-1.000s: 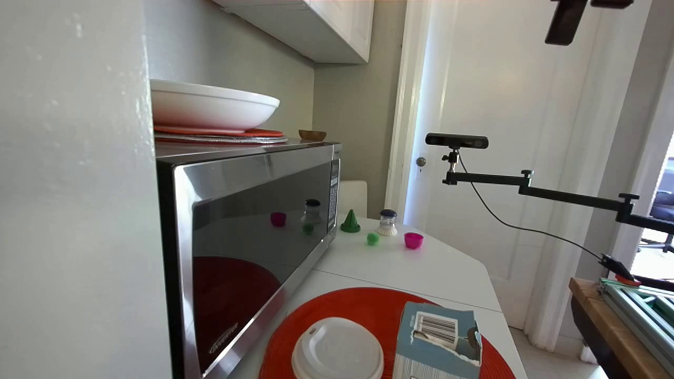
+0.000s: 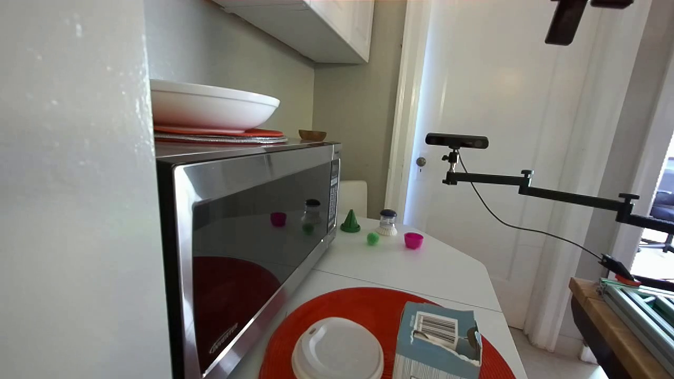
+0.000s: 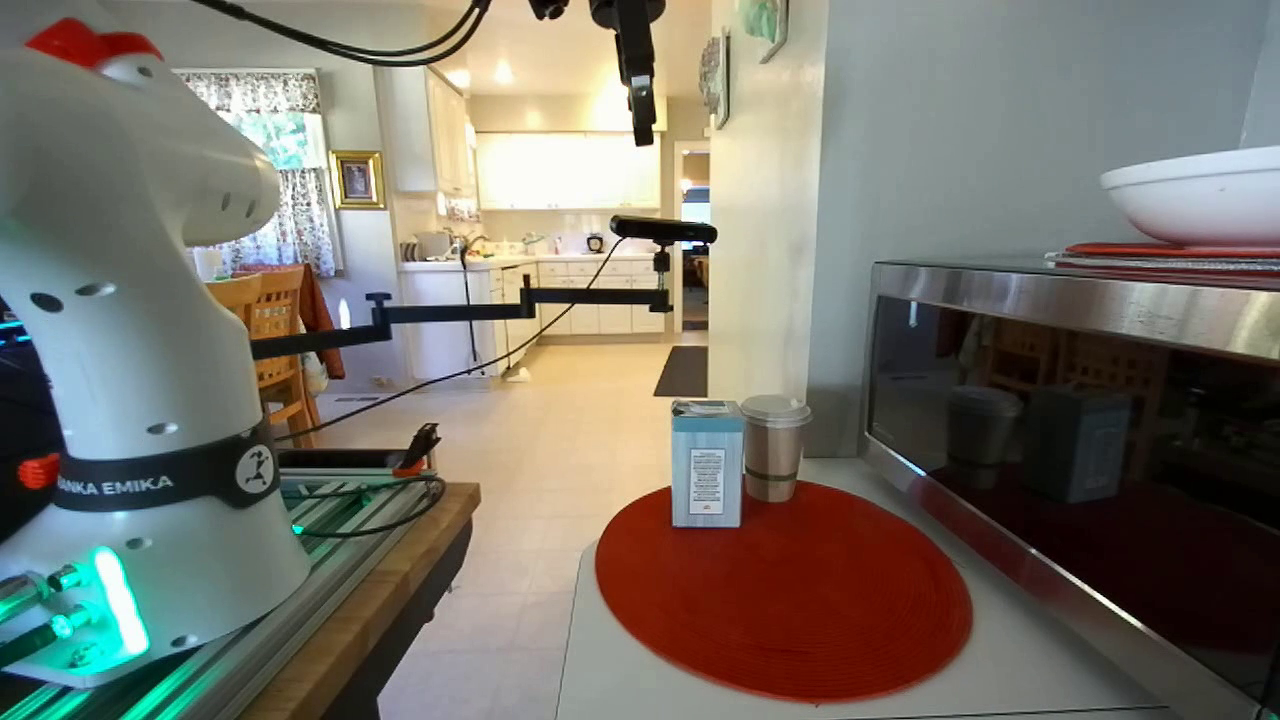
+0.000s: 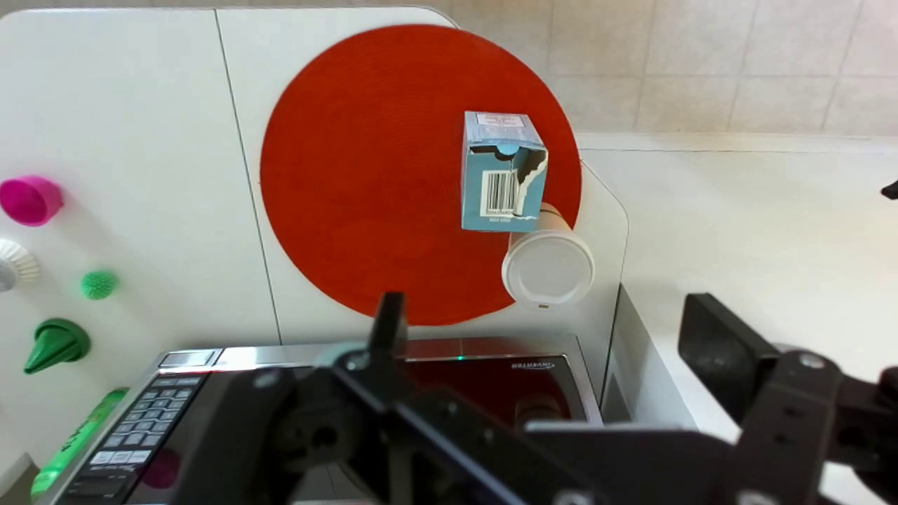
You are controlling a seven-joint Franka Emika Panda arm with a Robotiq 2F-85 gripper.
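Observation:
A blue cardboard box (image 4: 503, 181) with a torn top stands on the round red placemat (image 4: 362, 168). Right beside it, at the mat's edge, is an upright paper cup with a white lid (image 4: 548, 269); in exterior view 2 the box (image 3: 707, 468) and cup (image 3: 774, 450) stand close together. High above the counter hangs my gripper, its two fingers wide apart and nothing held between them. Only a dark finger (image 2: 565, 22) shows at the top of exterior view 1.
A microwave (image 2: 253, 233) runs along the wall side, bearing a large white bowl (image 2: 211, 106). Toward the counter's far end are a pink cup (image 2: 413, 240), a green ball (image 2: 373, 239), a green cone (image 2: 350, 222) and a brush (image 2: 388, 223). Much of the mat is bare.

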